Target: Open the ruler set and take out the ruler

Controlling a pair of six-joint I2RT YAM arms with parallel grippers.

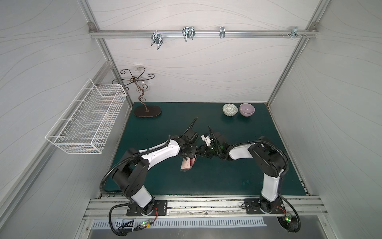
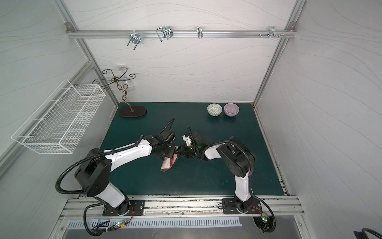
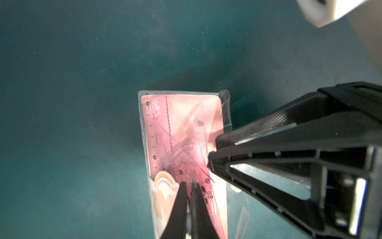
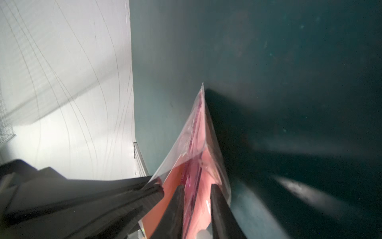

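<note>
The ruler set (image 3: 159,119), a clear sleeve with pink card, rulers and a protractor, is on the table between the arms. Over its middle, my left gripper is shut; whether thin sleeve film is between its fingers is unclear. My right gripper stands open at the sleeve's side, fingers around the pink contents seen end-on in the right wrist view; in the left wrist view it reaches in from the right.
A candle stand (image 1: 147,112) stands back left, two bowls (image 1: 230,110) back right. A wire basket (image 1: 85,119) hangs on the left wall. The table (image 1: 238,179) is clear around the set.
</note>
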